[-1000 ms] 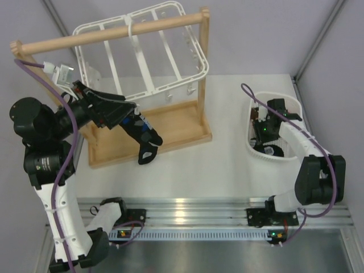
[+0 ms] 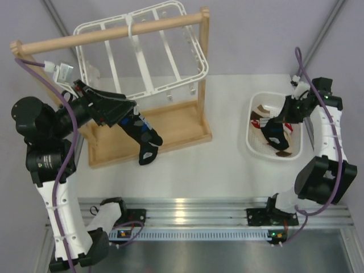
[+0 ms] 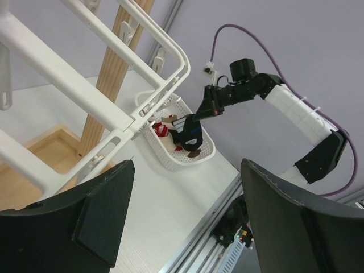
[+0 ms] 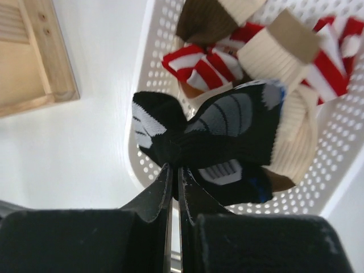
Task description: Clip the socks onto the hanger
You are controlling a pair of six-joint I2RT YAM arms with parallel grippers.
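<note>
A white hanger [image 2: 149, 88] with several small clips is hung on a wooden stand. A black patterned sock [image 2: 142, 136] dangles below its front edge, close to my left gripper [image 2: 129, 107]; its upper end is hidden behind that gripper. In the left wrist view, my left gripper is open with nothing between its fingers. Over the white basket [image 2: 250, 136], my right gripper is shut on a second black sock with grey patches [image 4: 227, 122], pinched in a gathered fold at the fingertips.
Red-and-white striped socks [image 4: 207, 68] and beige-and-brown socks [image 4: 284, 48] lie in the basket under the held sock. The stand's wooden base [image 2: 187, 139] is at the left. White table surface [image 2: 219, 165] lies clear between stand and basket.
My right gripper has risen and moved right, with the black sock now hanging from it. The sock at the hanger swings slightly. My left arm has hardly moved.
</note>
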